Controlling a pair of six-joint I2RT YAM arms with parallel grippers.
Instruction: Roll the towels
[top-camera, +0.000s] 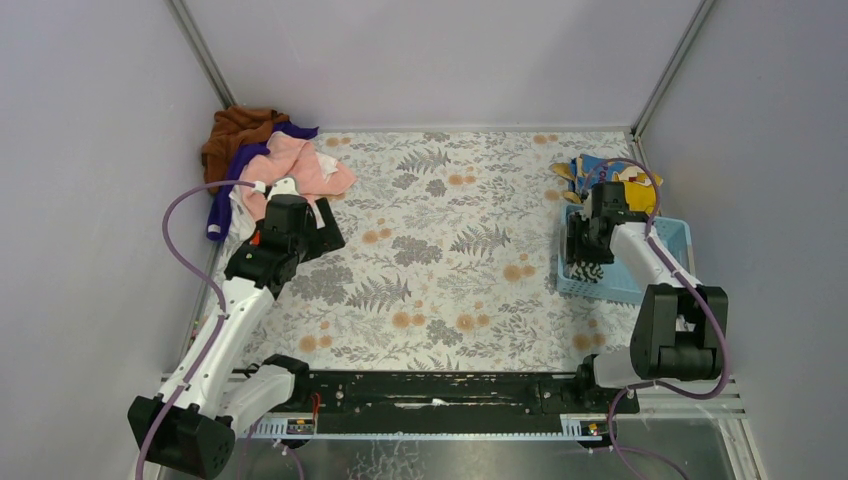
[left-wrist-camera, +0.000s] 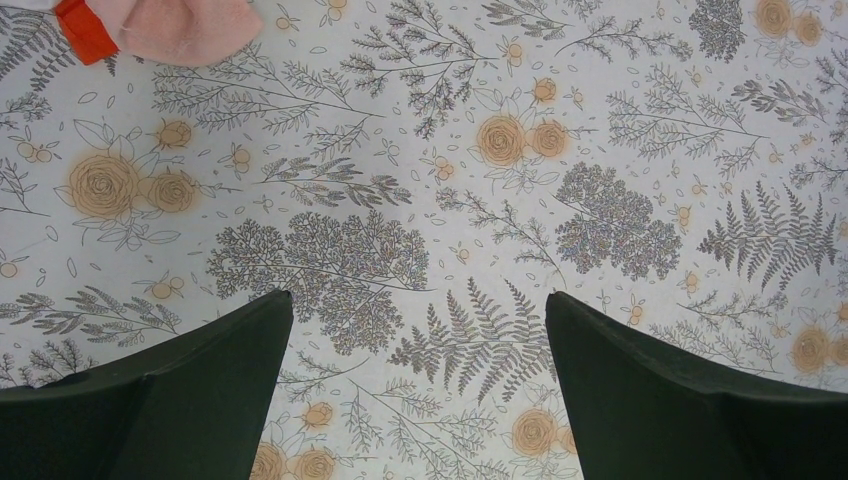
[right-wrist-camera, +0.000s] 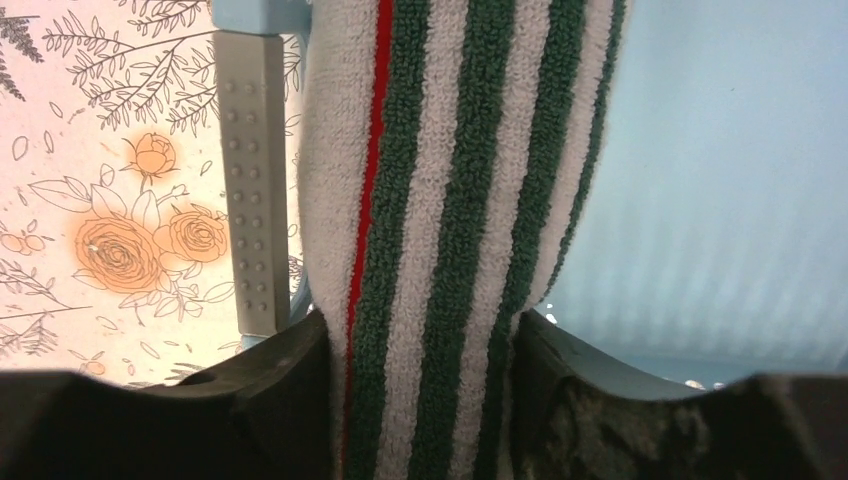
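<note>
A striped towel (right-wrist-camera: 440, 180), green and white with a thin red line, lies as a long roll along the left side of the light blue basket (top-camera: 625, 288). My right gripper is down at the basket with its fingers on both sides of the roll, close against it; whether they still press on it is unclear. In the top view only the roll's near end (top-camera: 584, 272) shows below the gripper. My left gripper stands open and empty above the table, beside a pink towel (top-camera: 315, 172).
Brown cloth (top-camera: 238, 130) and purple cloth (top-camera: 222, 210) are heaped with the pink towel at the back left. Blue and yellow cloth (top-camera: 638, 193) lies behind the basket. The middle of the flowered table (top-camera: 450, 250) is clear.
</note>
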